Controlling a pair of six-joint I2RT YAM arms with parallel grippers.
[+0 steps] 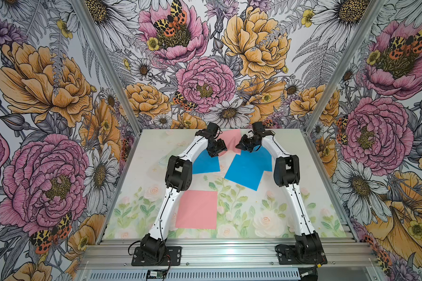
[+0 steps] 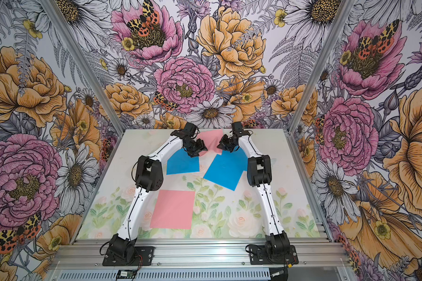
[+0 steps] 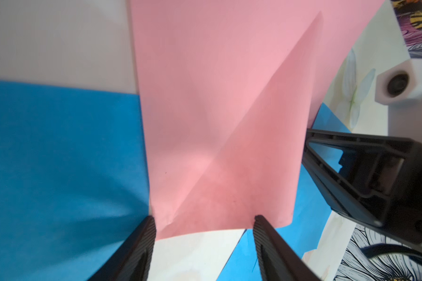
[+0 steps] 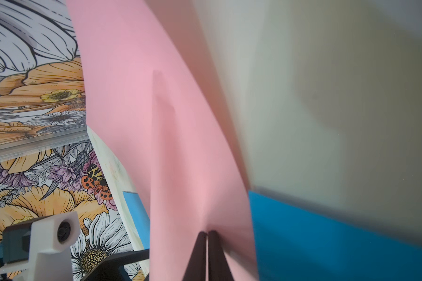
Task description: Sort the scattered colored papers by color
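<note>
The far pink paper (image 1: 230,136) lies at the back between the two grippers, a raised fold running through it in both wrist views. My left gripper is open at its near edge, a blue paper (image 3: 61,173) to its left. In the right wrist view my right gripper has its fingers together at the folded pink paper, which bends up around them; the pinched part itself is hidden. A second pink paper (image 1: 196,209) lies flat near the front left. Blue papers lie under the arms: one left (image 1: 206,164), overlapping ones right (image 1: 246,173).
The floral table (image 1: 140,164) is otherwise clear on its left side and along the right front (image 1: 267,220). Patterned walls enclose the back and sides, with the far table edge close behind the grippers. Both grippers work close together.
</note>
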